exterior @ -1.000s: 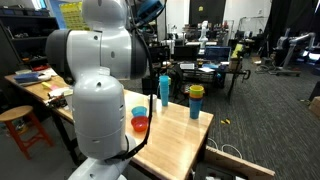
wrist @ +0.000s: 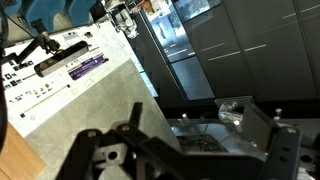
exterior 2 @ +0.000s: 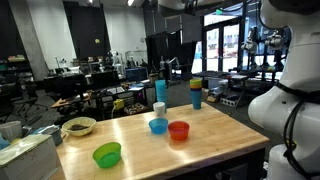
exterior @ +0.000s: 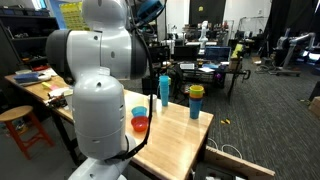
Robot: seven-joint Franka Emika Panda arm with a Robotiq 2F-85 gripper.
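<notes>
Dark fingers stand wide apart along the bottom of the wrist view, so my gripper is open, with nothing visible between them. It is outside both exterior views. On the wooden table sit a red bowl, a light blue bowl and a green bowl. A blue cup appears above a white cup. Farther right, a yellow cup rests on a darker blue one.
A shallow yellow basket is at the table's far left, with a pale box nearer. The table's front right is clear. Below the wrist camera are a grey surface and dark floor panels, not the bowls.
</notes>
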